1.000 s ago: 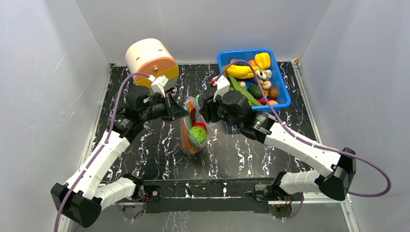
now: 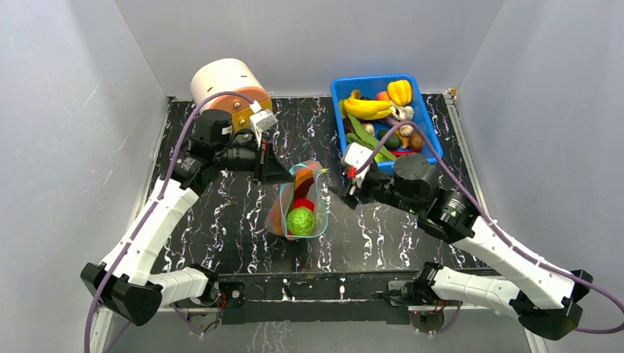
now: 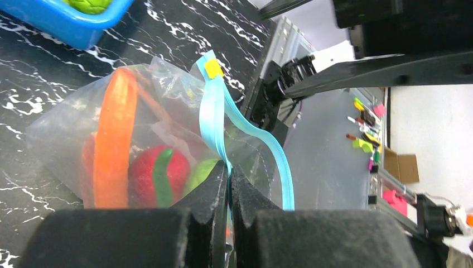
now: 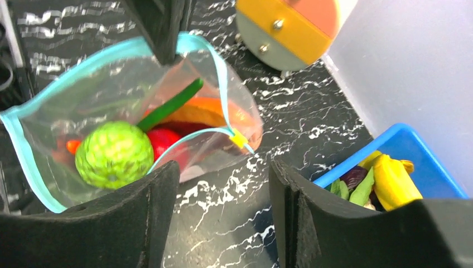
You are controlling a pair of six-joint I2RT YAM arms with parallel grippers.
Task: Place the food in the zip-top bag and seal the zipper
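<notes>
A clear zip top bag (image 2: 274, 218) with a light blue zipper and yellow slider (image 4: 239, 139) stands mid-table, its mouth open. Inside are a green cabbage-like ball (image 4: 111, 153), an orange item (image 3: 113, 145), a red round item (image 3: 149, 176) and a green long item (image 4: 173, 104). My left gripper is shut on the bag's zipper rim. My right gripper stands part open to the right of the bag, apart from it, with nothing between its fingers.
A blue basket (image 2: 375, 82) of bananas, peppers and other produce is at the back right. A cream and orange container (image 2: 224, 73) stands at the back left. Front table areas on either side are bare.
My right gripper has moved away from the bag, rightward and toward the front. My left arm has shifted slightly, and the bag's mouth is spread wider.
</notes>
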